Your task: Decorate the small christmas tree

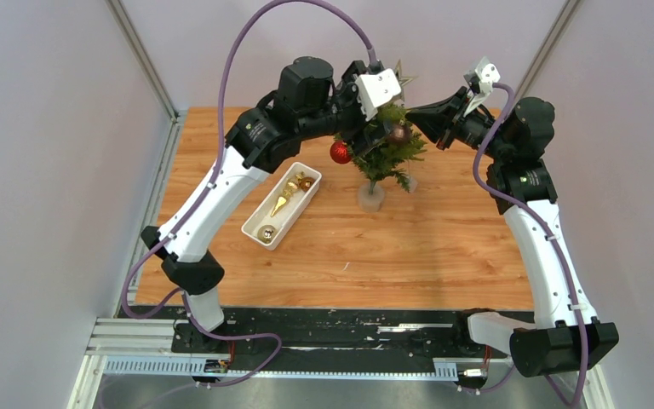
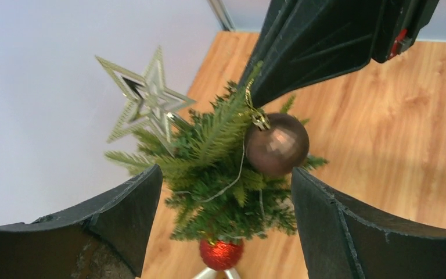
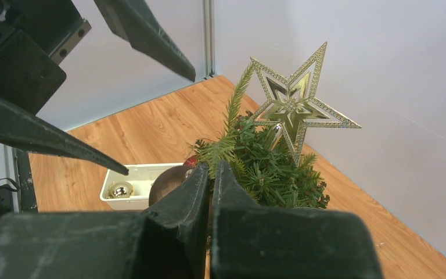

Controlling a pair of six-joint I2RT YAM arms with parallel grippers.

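Observation:
The small Christmas tree (image 1: 389, 158) stands upright in the top view, a gold star (image 2: 148, 99) at its top. A brown bauble (image 2: 277, 144) sits against its upper branches, its gold loop (image 2: 248, 93) running up to the tips of my right gripper. That gripper is shut; whether the loop is pinched between its fingers cannot be told. Facing it, my left gripper stands part open with nothing gripped, its fingers (image 2: 319, 215) apart from the bauble. A red bauble (image 1: 341, 152) is at the tree's left side.
Left of the tree, a white tray (image 1: 254, 229) holds several gold and brown ornaments, among them a gold ball (image 1: 266, 233). The front of the wooden table (image 1: 409, 264) is clear. Both arms crowd closely around the treetop.

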